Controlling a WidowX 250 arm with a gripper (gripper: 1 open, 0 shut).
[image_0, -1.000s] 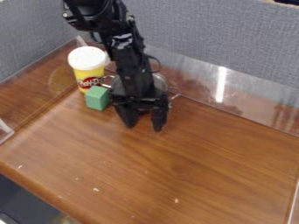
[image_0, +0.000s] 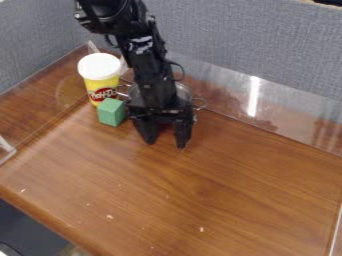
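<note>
My black gripper (image_0: 163, 128) is lowered to the wooden table, just right of a green block (image_0: 114, 112). Its body hides much of what lies behind and beneath it, and I cannot make out whether its fingers hold anything or how far apart they stand. A yellow Play-Doh tub (image_0: 102, 78) with a white lid stands behind the block, to the left of the arm.
The wooden table (image_0: 201, 210) is clear across the front and right. A transparent wall with a bright reflection (image_0: 254, 95) runs along the back, before a grey padded panel (image_0: 254, 50). The table's edge is at lower left.
The gripper has shifted very slightly since a second ago; the block and tub stay where they were.
</note>
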